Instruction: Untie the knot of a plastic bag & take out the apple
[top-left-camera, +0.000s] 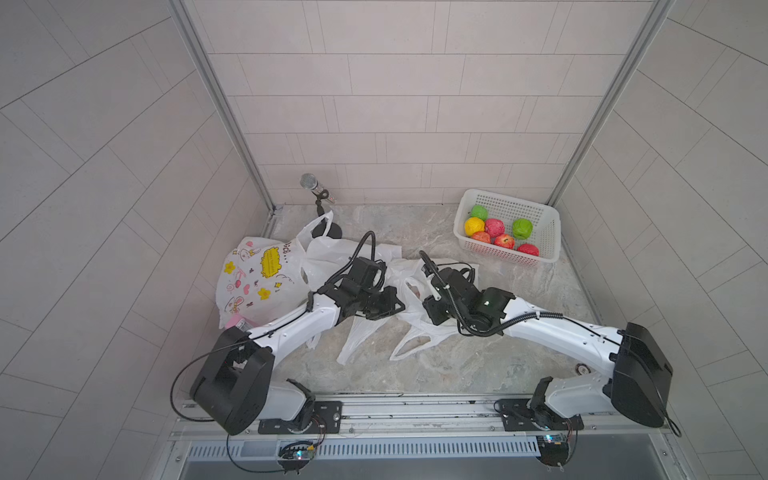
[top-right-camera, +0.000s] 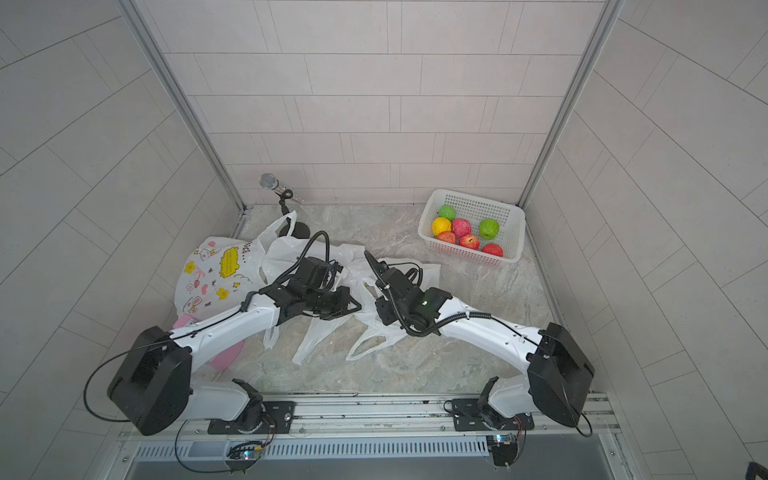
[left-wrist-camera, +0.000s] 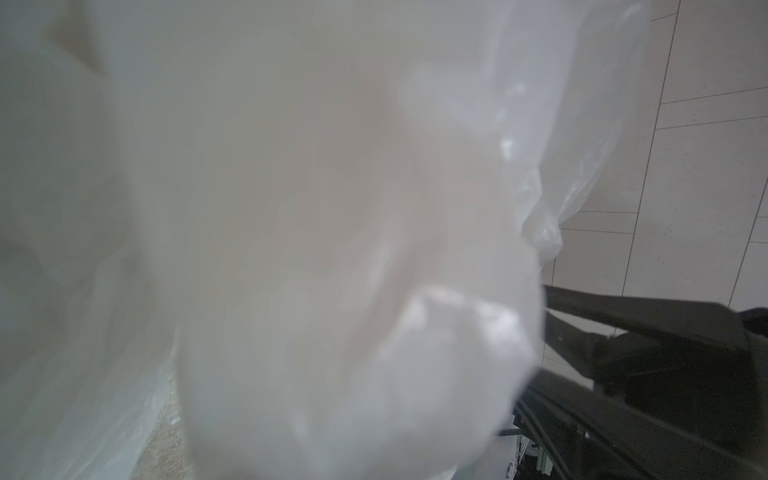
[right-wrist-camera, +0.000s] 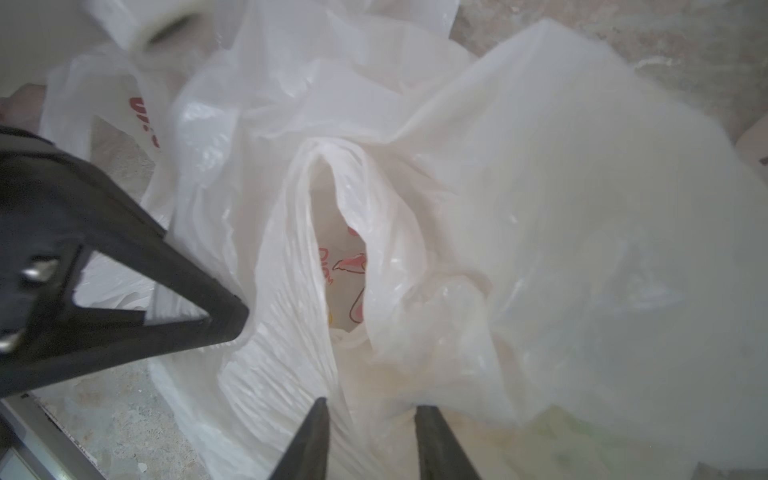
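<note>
A thin white plastic bag (top-left-camera: 408, 329) lies spread at the table's middle, its loop handles toward the front. The left gripper (top-left-camera: 397, 306) is shut against the bag's left side; whether film is pinched in its tip does not show. In the left wrist view, the bag's film (left-wrist-camera: 352, 240) hides that gripper's tips. The right gripper is over the bag, its fingertips apart, with crumpled film below and between them. A faint greenish patch (right-wrist-camera: 572, 432) shows through the film; I cannot tell what it is. Apples (top-left-camera: 504, 240) lie in the white basket.
The white basket (top-left-camera: 548, 254) of several fruits stands at the back right. A printed bag (top-left-camera: 240, 284) lies at the far left, beside a microphone (top-left-camera: 309, 181) on a stand. Bare table (top-left-camera: 520, 360) shows at front right.
</note>
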